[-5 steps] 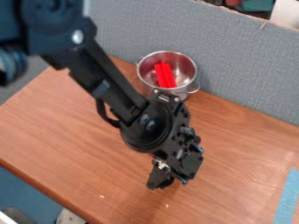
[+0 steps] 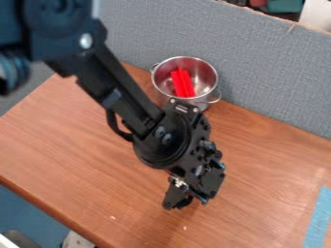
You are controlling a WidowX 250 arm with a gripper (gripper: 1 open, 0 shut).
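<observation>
A black robot arm reaches down from the upper left over the wooden table, its gripper low near the middle of the tabletop, angled downward. The fingers are dark and partly hidden by the gripper body; nothing is visible held between them. Behind the arm, a steel pot with side handles stands against the grey backdrop, with a red object inside it.
The wooden table is mostly bare to the left and right of the arm. A light blue strip lies at the right edge. A grey padded wall runs along the back.
</observation>
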